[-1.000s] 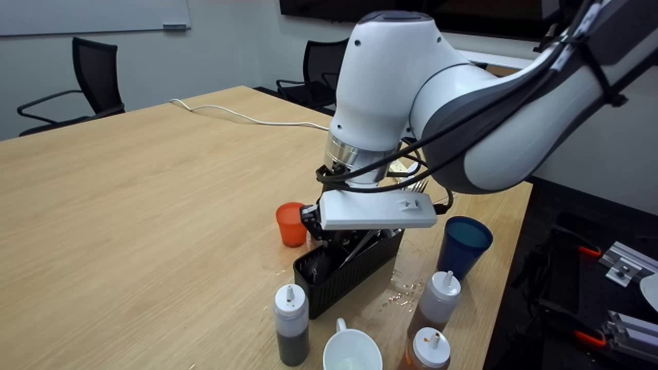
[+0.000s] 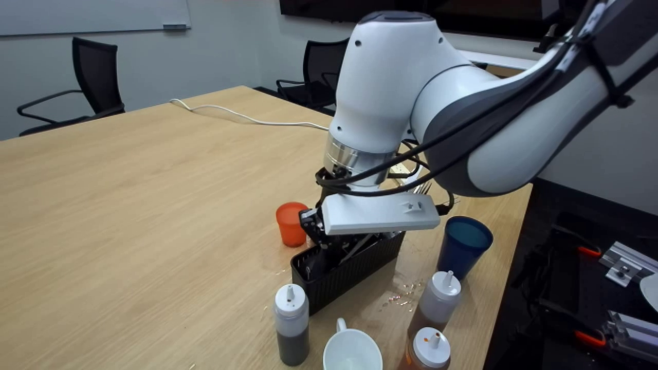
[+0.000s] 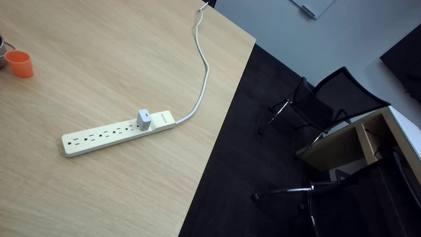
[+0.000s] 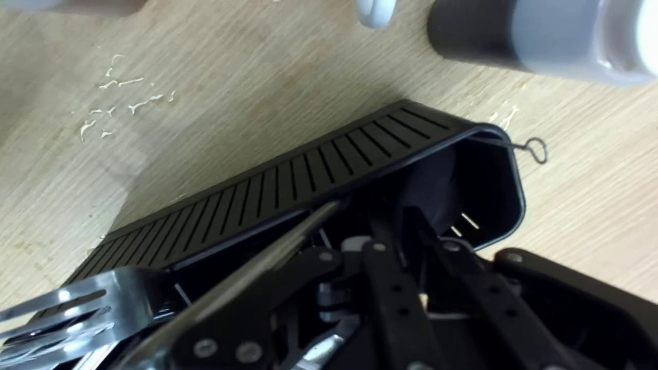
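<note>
A long black ribbed caddy (image 2: 351, 280) stands on the table, holding several utensils. In the wrist view, its ribbed side (image 4: 277, 185) runs diagonally beneath my gripper. The fingers reach down inside, close together with a narrow dark gap between the tips. Whether anything is pinched there is lost in shadow. A dark rounded utensil (image 4: 432, 185) rests in the caddy's end, just beyond the fingertips. To the left, a metal fork (image 4: 92, 314) and a blurred slim handle (image 4: 247, 277) stick up. A thin looped wire (image 4: 535, 150) pokes over the end rim.
An orange cup (image 2: 291, 224) is close behind the caddy. A dark blue cup (image 2: 463, 246), a clear-topped bottle (image 2: 435, 302), another bottle (image 2: 292, 330) and a white mug (image 2: 351, 351) surround its near side. The table's left half is bare. A power strip (image 3: 118, 132) lies elsewhere on the table.
My gripper has gone slightly lower into the caddy, and the caddy's near end has shifted a little to the left. The cups and bottles around it stay put.
</note>
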